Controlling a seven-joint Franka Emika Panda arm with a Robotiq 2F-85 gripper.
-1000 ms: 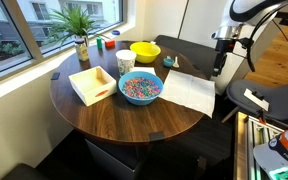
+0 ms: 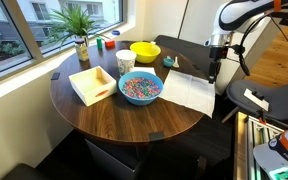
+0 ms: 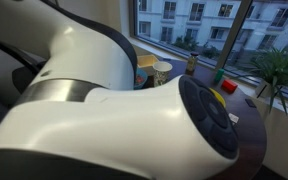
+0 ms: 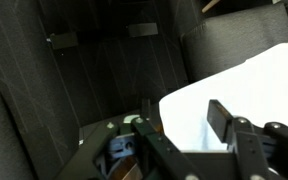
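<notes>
A white sheet [image 2: 189,92], paper or cloth, lies flat near the right edge of the round table. At its right edge, my gripper [image 2: 213,79] points down; from this distance I cannot tell whether it touches. The wrist view shows the white sheet [image 4: 239,90] below the gripper, with one corner between the fingers. The two fingers [image 4: 219,120] stand apart, and nothing is visibly clamped. In exterior view 2 the arm hides the gripper.
On the dark table [image 2: 114,125] stand a blue bowl [image 2: 140,99] of small colourful pieces, a yellow bowl [image 2: 145,49], a light box [image 2: 92,83], a white cup [image 2: 126,61] and a teal item [image 2: 170,61]; a plant [image 2: 76,22] stands on the windowsill behind. The table's front is mostly clear.
My gripper has shifted slightly left and down beside the sheet's right edge. The table objects look unmoved.
</notes>
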